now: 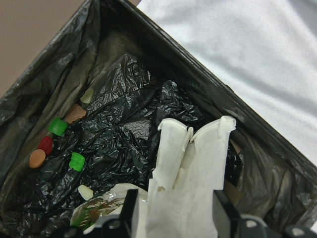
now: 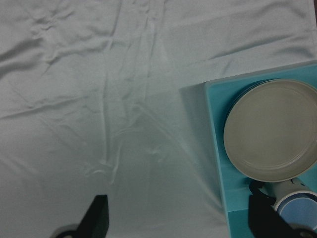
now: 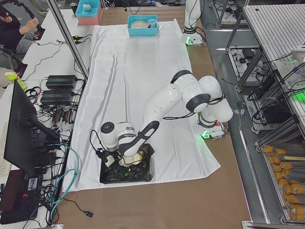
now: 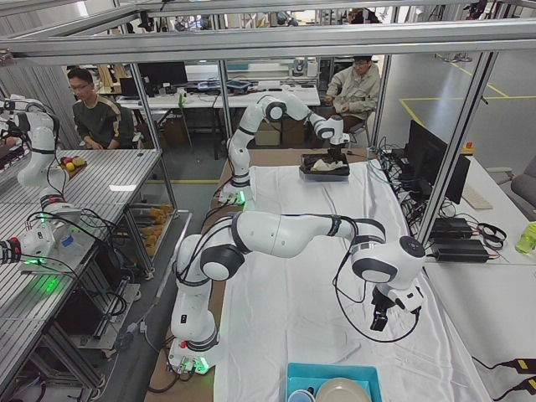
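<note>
My left gripper is over the black-lined bin (image 3: 126, 176), shut on a flattened white paper piece (image 1: 185, 183), perhaps a torn cup, with curled top edges. Inside the bin are green pieces (image 1: 58, 126), a red piece (image 1: 45, 145), small brown and pale scraps and a crumpled wrapper (image 1: 101, 203). My right gripper stands open above the white cloth, beside a blue tray (image 2: 214, 129) holding a plate (image 2: 270, 131) and an upright mug (image 2: 287, 191). Nothing shows between its fingers.
The white cloth (image 3: 138, 62) is largely clear between the bin and the tray. A monitor (image 3: 19, 133), electronics and cables line one side. Metal frame posts and a separate metal bench (image 4: 50, 318) stand around the workspace.
</note>
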